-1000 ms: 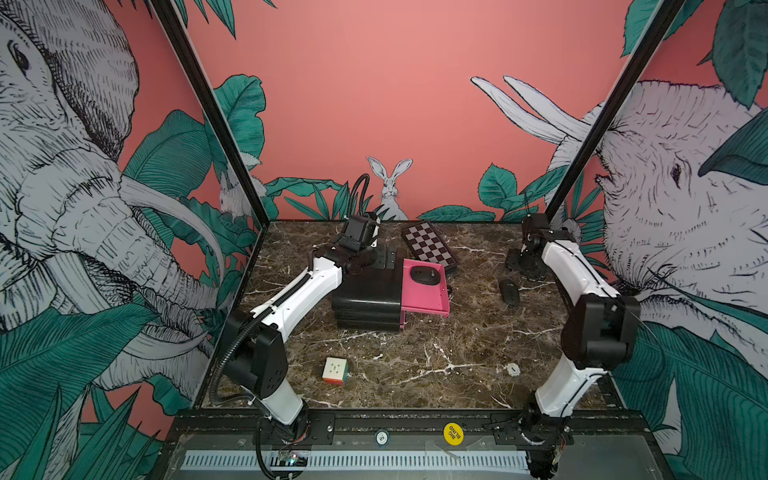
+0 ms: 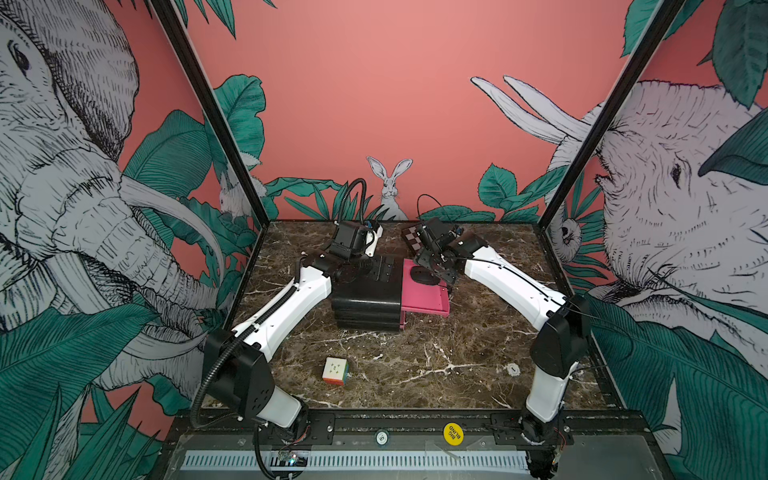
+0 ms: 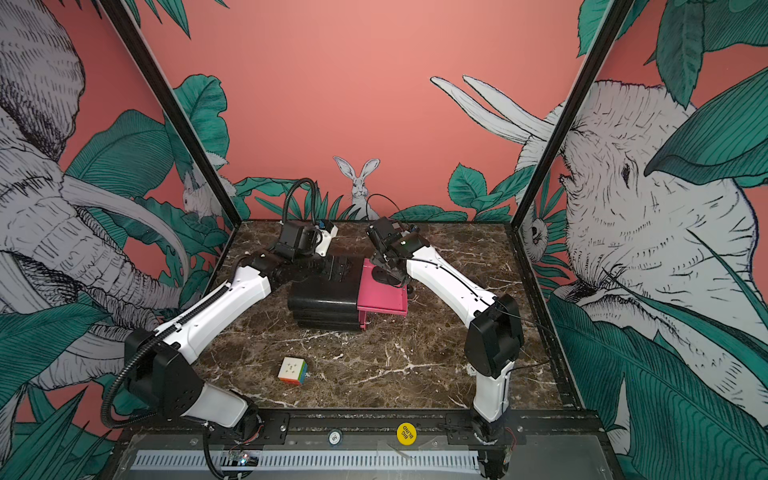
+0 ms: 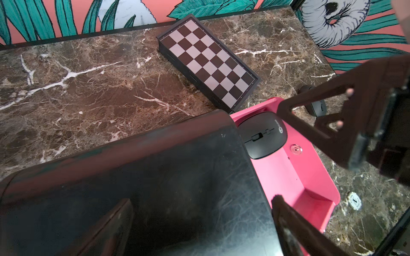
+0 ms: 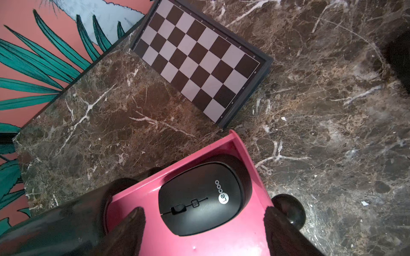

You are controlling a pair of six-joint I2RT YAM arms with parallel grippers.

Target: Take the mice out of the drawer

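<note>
A black computer mouse (image 5: 200, 198) lies in the pink drawer (image 2: 428, 302), which is pulled out of the black cabinet (image 2: 368, 300). Above it, my right gripper is open, its fingers on either side of the mouse and apart from it. A second dark mouse (image 4: 317, 105) rests on the table beyond the drawer, partly hidden by the right gripper in the left wrist view. My left gripper hangs over the cabinet top with its fingers apart and nothing visible between them.
The folded chessboard (image 5: 198, 57) lies on the table just behind the drawer. A Rubik's cube (image 2: 335, 370) sits at the front left, and a small round disc (image 2: 513, 369) at the front right. The front middle of the table is clear.
My right arm has swung left from the right side of the table to over the drawer, now covering the mouse outside it in the top view. The left arm has shifted slightly left.
</note>
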